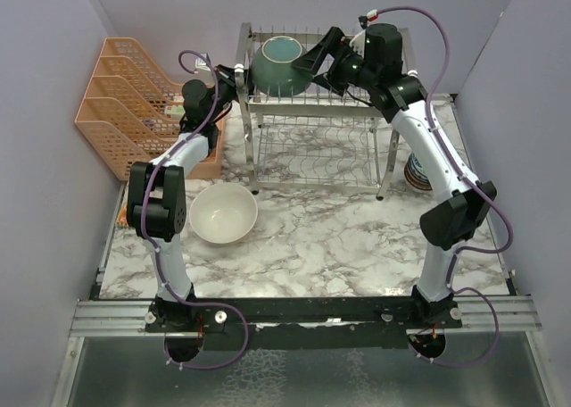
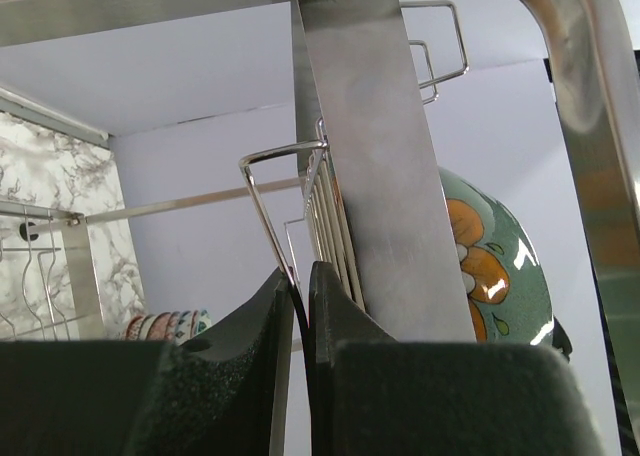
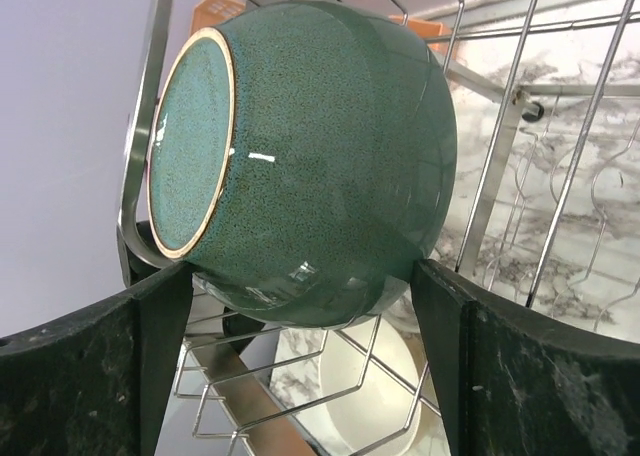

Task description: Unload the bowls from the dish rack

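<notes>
A green bowl sits upside down in the upper tier of the metal dish rack, its base ring showing in the right wrist view. My right gripper is open at the bowl, fingers at its lower edge. My left gripper is at the rack's left side; in the left wrist view its fingers are shut on a thin wire of the rack. Part of a patterned bowl shows behind the rack's metal bar there.
An orange rack stands at the back left. A white bowl sits on the marble counter, front left. Stacked bowls are at the right. The counter's front middle is clear.
</notes>
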